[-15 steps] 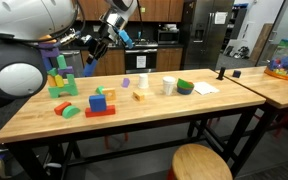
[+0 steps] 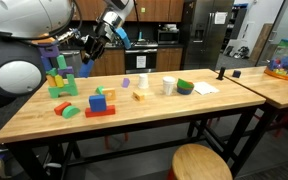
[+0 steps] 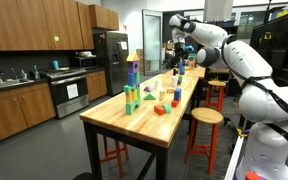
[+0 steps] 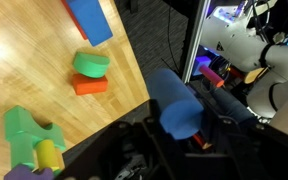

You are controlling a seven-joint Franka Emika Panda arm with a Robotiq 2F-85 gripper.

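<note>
A blue cylinder (image 4: 176, 108) sits in my gripper in the wrist view, which looks shut on it; the fingers are mostly hidden behind it. In exterior view 1 the blue cylinder (image 2: 85, 69) hangs below the gripper (image 2: 88, 54), above the table and just right of the green-based block tower (image 2: 59, 80). That tower (image 3: 132, 88) stands upright near the table's corner in exterior view 2, with blue and purple pieces higher up.
A blue block (image 2: 98, 103) rests on a red block (image 2: 101, 112) near the front edge. Red and green pieces (image 4: 91, 75) lie nearby. White cups (image 2: 169, 85) and a green bowl (image 2: 185, 87) stand further right. The front centre-right of the table is clear.
Higher up, the arm has shifted slightly. The blue cylinder stays by the tower, and the blocks on the table have not moved.
</note>
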